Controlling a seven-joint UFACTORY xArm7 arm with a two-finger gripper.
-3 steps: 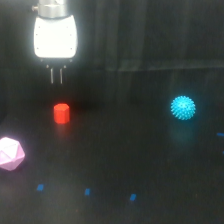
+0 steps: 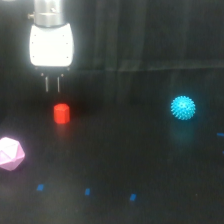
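Observation:
My gripper (image 2: 52, 91) hangs at the upper left, below the arm's white hand (image 2: 51, 45). Its two thin fingers (image 2: 46, 84) stand apart, and only dark background shows between them. Just below the fingertips in the view, and slightly to the right, a small red block (image 2: 61, 113) rests on the dark table. How much height separates the tips from the block is hard to judge.
A pink faceted ball (image 2: 11, 153) lies at the left edge. Far to the right sits a spiky light-blue ball (image 2: 182, 107). Several small blue marks dot the front. The middle of the table is bare.
My gripper has come down and shifted a little left, and its fingers have spread wider. The red block and both balls stay where they were.

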